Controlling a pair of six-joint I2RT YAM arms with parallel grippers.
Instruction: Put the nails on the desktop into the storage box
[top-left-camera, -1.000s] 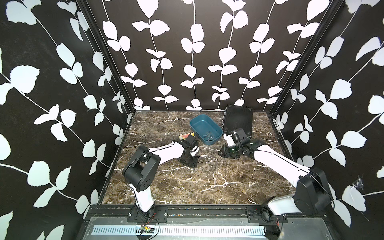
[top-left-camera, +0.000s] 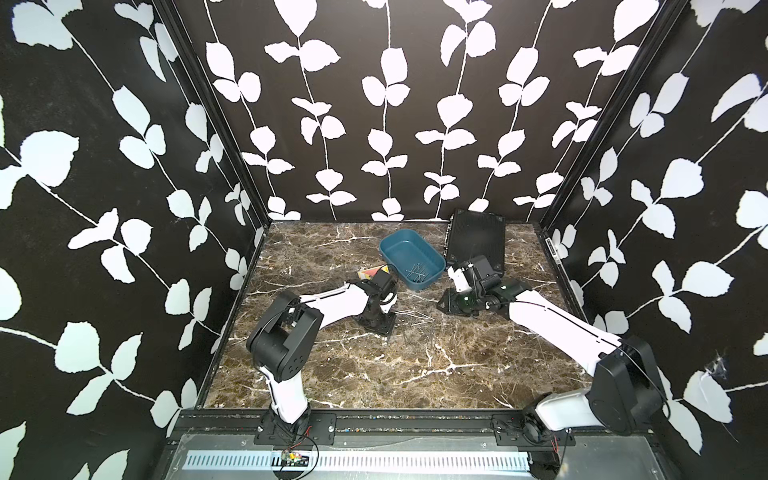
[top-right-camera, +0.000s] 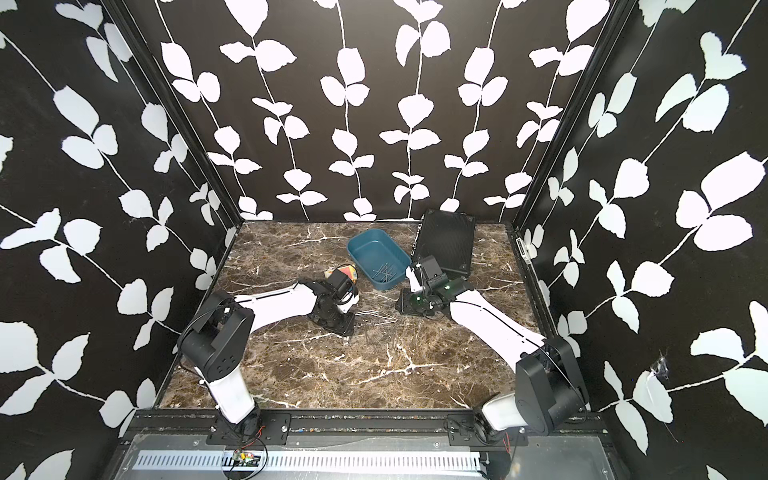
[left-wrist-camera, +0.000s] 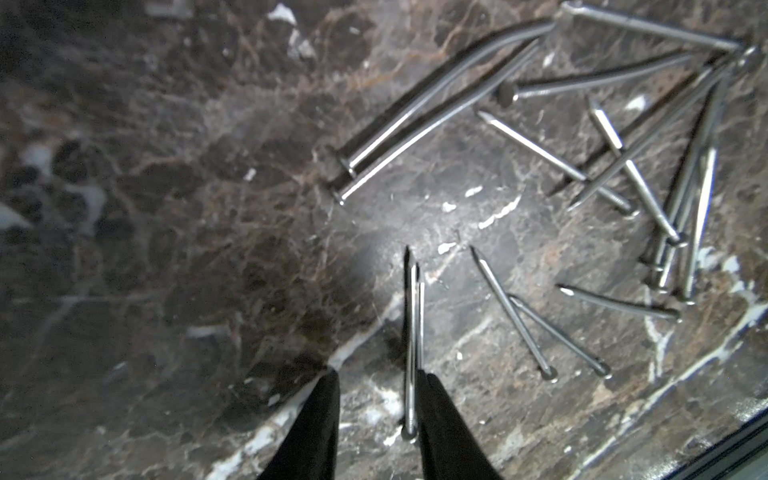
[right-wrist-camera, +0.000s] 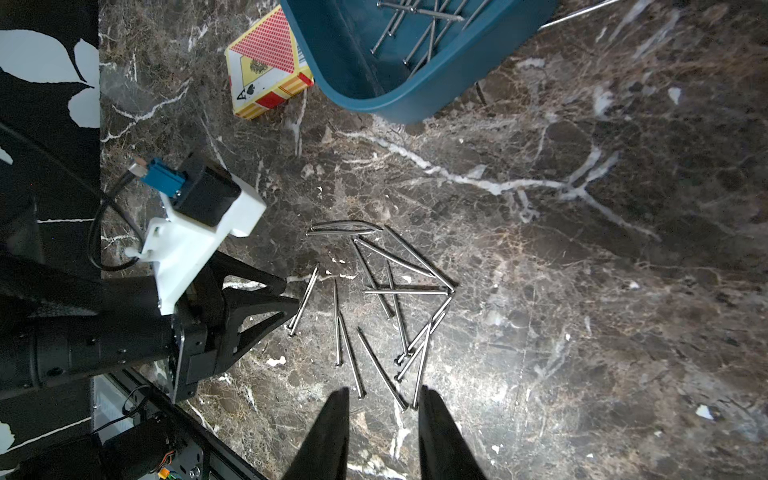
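Observation:
In the left wrist view my left gripper stands open just above the desktop. Two thin nails (left-wrist-camera: 412, 344) lie side by side there, running up against its right finger. To their right are several more loose nails (left-wrist-camera: 632, 172), some crossed, and two long bent nails (left-wrist-camera: 448, 84) lie farther up. My right gripper is open as well, with nothing held, and points down over the marble near the nail pile (right-wrist-camera: 400, 292). The blue storage box (right-wrist-camera: 372, 108) stands at the back with several nails (right-wrist-camera: 432, 12) inside.
A card box (right-wrist-camera: 264, 60) rests against the storage box's left side. A black flat case (top-left-camera: 477, 240) lies behind my right arm. Bare marble (top-left-camera: 384, 376) stretches across the front of the desktop.
My left arm has shifted very slightly to the right. The right arm, the storage box and the nails visible in the top left view look the same.

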